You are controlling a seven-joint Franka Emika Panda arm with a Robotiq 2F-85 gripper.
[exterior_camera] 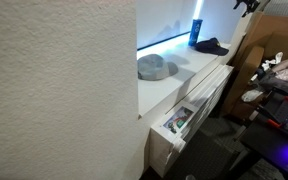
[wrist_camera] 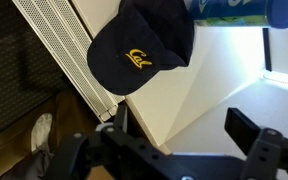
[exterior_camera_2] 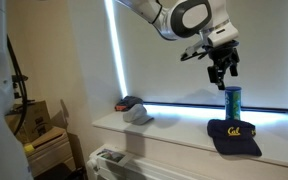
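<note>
My gripper is open, its fingers wide apart and nothing between them. In exterior view 2 the gripper [exterior_camera_2: 222,76] hangs in the air above a navy cap [exterior_camera_2: 234,146] and in front of or near a tall blue canister [exterior_camera_2: 233,100]; the exact depth is unclear. The cap, with yellow "Cal" lettering, lies on the white ledge at the canister's foot. From the wrist, the cap [wrist_camera: 129,60] appears ahead and to the left, and the canister [wrist_camera: 246,12] at the top right. A grey hat [exterior_camera: 156,68] rests farther along the ledge.
The white ledge [exterior_camera_2: 179,131] is bare between the hats. Behind the grey hat sits a dark cap [exterior_camera_2: 129,102]. Below the ledge a white radiator [exterior_camera: 164,130] stands with a small colourful picture on top. A window blind [exterior_camera_2: 164,75] rises behind the ledge.
</note>
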